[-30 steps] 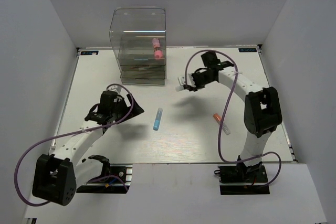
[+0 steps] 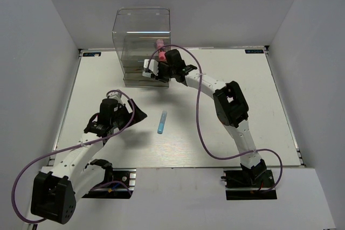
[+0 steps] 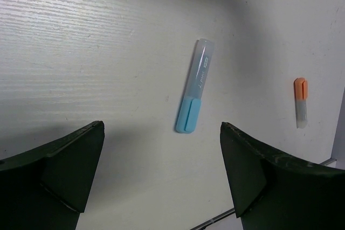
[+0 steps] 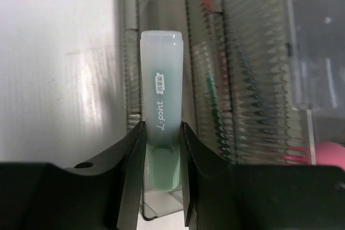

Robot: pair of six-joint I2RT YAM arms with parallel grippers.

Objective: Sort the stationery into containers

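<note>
My right gripper (image 2: pixel 156 69) is shut on a clear, green-ended lead case (image 4: pixel 161 84) printed "L-point", held over a compartment of the clear tiered organizer (image 2: pixel 132 47) at the back. My left gripper (image 2: pixel 132 110) stands open above the table's left part, nothing between its fingers. A blue-capped case (image 3: pixel 191 90) lies flat on the middle of the table. An orange-capped case (image 3: pixel 301 100) lies farther right; the right arm mostly hides it in the top view.
Pink items (image 2: pixel 160 43) are inside the organizer, with pens visible in its slots in the right wrist view. The table (image 2: pixel 86 95) is largely clear around the loose cases.
My right gripper has travelled left and back with the case, from mid-right of the table to the organizer. The left arm has shifted only slightly.
</note>
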